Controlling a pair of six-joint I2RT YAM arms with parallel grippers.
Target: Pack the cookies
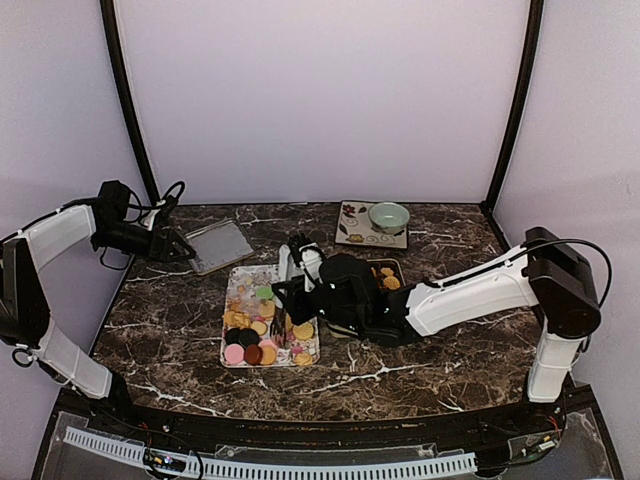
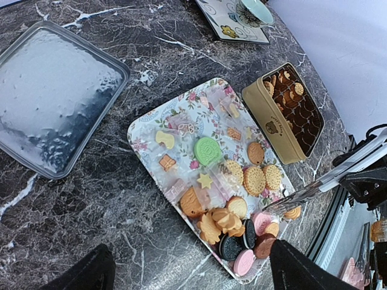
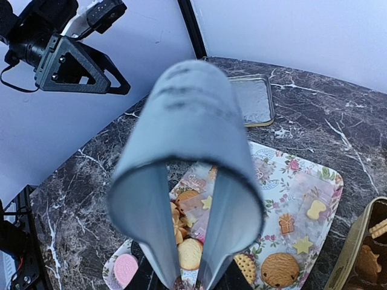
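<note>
A floral tray [image 2: 138,130] bears assorted cookies: a green one [image 2: 208,151], pale ridged rounds [image 2: 254,180], dark rounds [image 2: 230,246] and pink ones [image 2: 243,263]. Low over the tray, my right gripper [image 1: 297,288] is shut on silver tongs [image 3: 187,115]. The tongs' tips reach down among the cookies at the tray's near right, close to a pink one; whether anything sits between them cannot be told. A tan tin [image 2: 281,132] with a dark, divided inside holds several cookies. Off at the left, my left gripper [image 1: 183,247] hangs open and empty.
An empty metal tray [image 2: 60,96] lies at the back left. A pale green bowl [image 1: 389,217] rests on a flower-patterned board [image 1: 352,228] at the back. The right arm partly covers the tin from above. Bare marble shows at the left and front.
</note>
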